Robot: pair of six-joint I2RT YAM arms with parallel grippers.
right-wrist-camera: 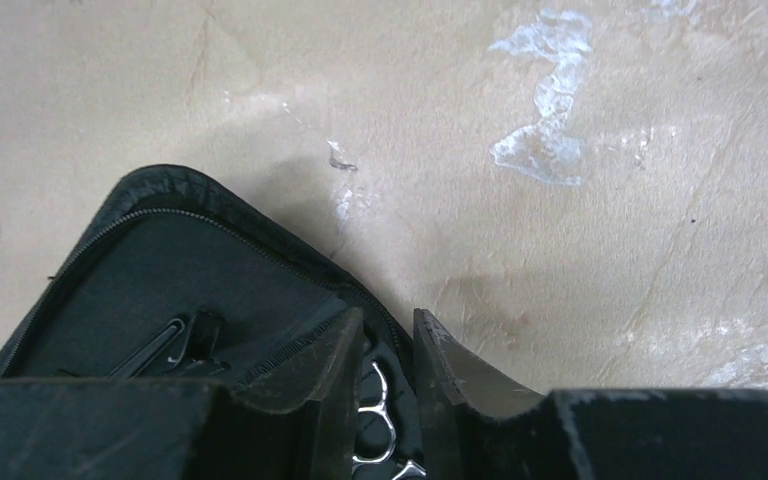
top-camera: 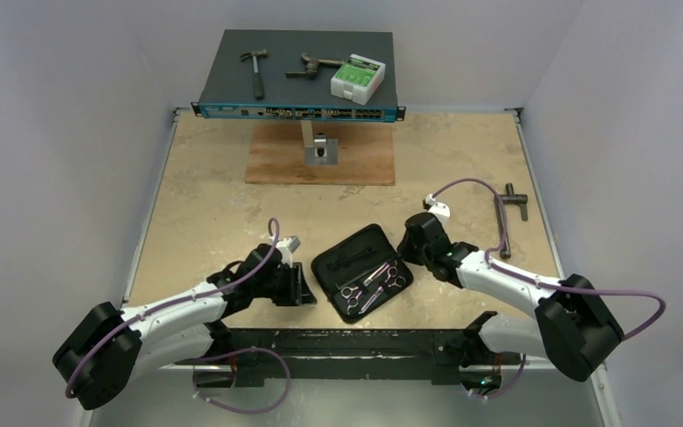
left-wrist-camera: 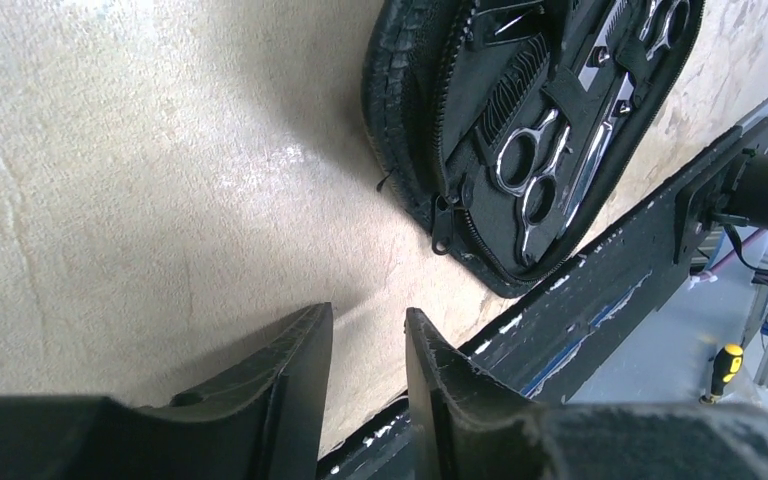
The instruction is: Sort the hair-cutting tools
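A black zip case (top-camera: 325, 260) lies opened out on the table, with silver scissors (left-wrist-camera: 540, 180) and a black comb (left-wrist-camera: 513, 95) strapped inside. To the left of the case, my left gripper (top-camera: 310, 298) is clear of it, its fingers (left-wrist-camera: 300, 370) parted over bare table. My right gripper (top-camera: 402, 254) stands at the case's right edge. Its fingers (right-wrist-camera: 443, 375) are a little apart, with the case's zipped edge showing between and below them; whether they touch it, I cannot tell.
At the back, a dark rack unit (top-camera: 276, 80) carries a hammer, another tool and a white-green box (top-camera: 357, 80). A T-shaped metal tool (top-camera: 510, 200) lies at the right edge. Bare table surrounds the case; a dark rail (top-camera: 347, 342) runs along the front.
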